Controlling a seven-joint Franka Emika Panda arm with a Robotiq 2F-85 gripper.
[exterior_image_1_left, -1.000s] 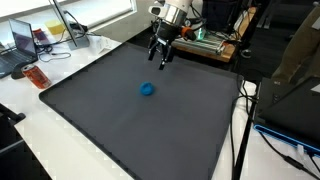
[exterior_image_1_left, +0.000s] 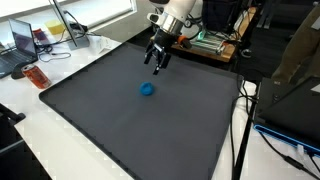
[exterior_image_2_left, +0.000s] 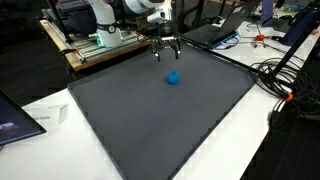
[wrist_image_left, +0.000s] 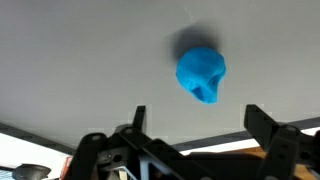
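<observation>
A small crumpled bright blue object (exterior_image_1_left: 147, 88) rests alone on the dark grey table (exterior_image_1_left: 110, 115). It also shows in exterior view 2 as a blue lump (exterior_image_2_left: 173, 77). My gripper (exterior_image_1_left: 153, 67) is at the far edge of the table, behind the blue object and apart from it. In the wrist view the blue object (wrist_image_left: 201, 74) lies ahead of the fingertips, between their lines. The dark fingers (wrist_image_left: 139, 119) stand wide apart, so the gripper is open with nothing between them.
An orange-red can (exterior_image_1_left: 37, 77) and a laptop (exterior_image_1_left: 28, 42) stand beyond the table's left side. Black cables (exterior_image_2_left: 283, 75) run along a white surface. The table around the blue object is clear.
The gripper has shifted slightly at the far edge of the table, its fingers now a little lower in the view. The blue object has stayed put.
</observation>
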